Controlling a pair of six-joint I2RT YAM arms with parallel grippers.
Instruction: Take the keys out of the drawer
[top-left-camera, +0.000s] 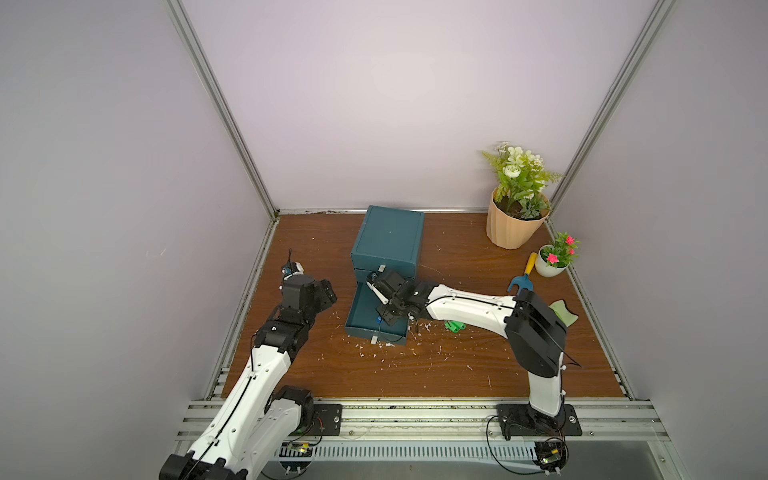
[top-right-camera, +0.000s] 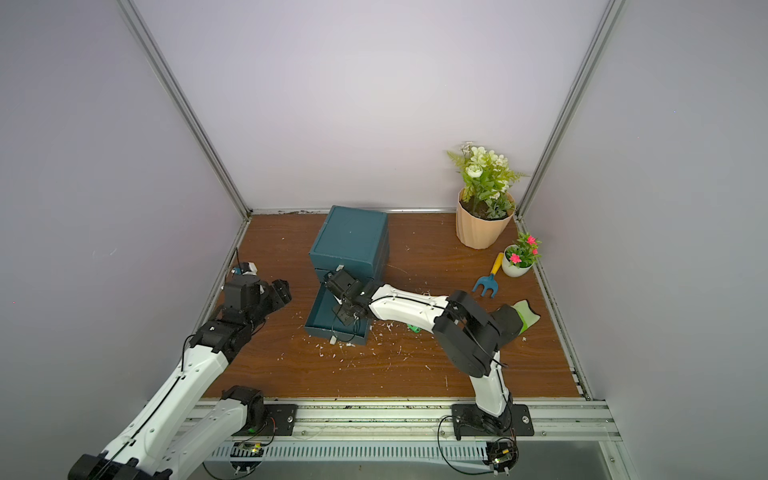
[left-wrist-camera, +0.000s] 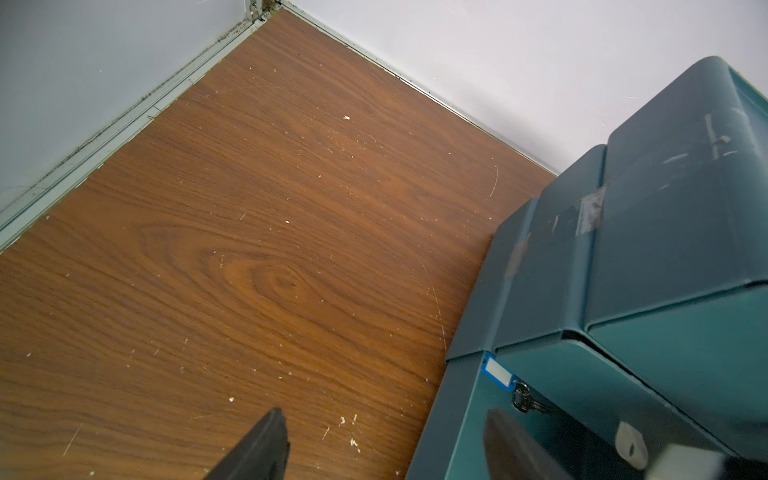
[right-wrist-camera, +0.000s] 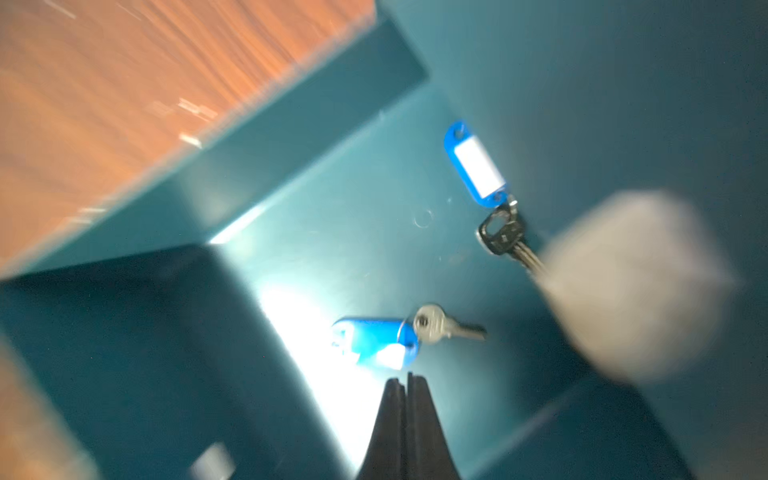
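Two blue-tagged keys lie on the floor of the pulled-out teal drawer (right-wrist-camera: 304, 216). The nearer tag (right-wrist-camera: 372, 340) has a silver key (right-wrist-camera: 436, 324) beside it. Against the drawer's inner end rests the other tag (right-wrist-camera: 477, 166) with its dark-headed key (right-wrist-camera: 505, 232), partly covered by a blurred pale drawer pull. My right gripper is shut with its tips together and nothing between them; in that view the nearer key appears just beyond the tips. Left of the cabinet (top-left-camera: 388, 236), my left gripper stands open over bare tabletop, empty.
A large flower pot (top-left-camera: 512, 224), a small pot (top-left-camera: 550, 261), a hand fork (top-left-camera: 522, 276) and a green-and-white pad (top-left-camera: 563, 313) stand or lie at the right. White scraps litter the table around the drawer. The table left of the cabinet is clear.
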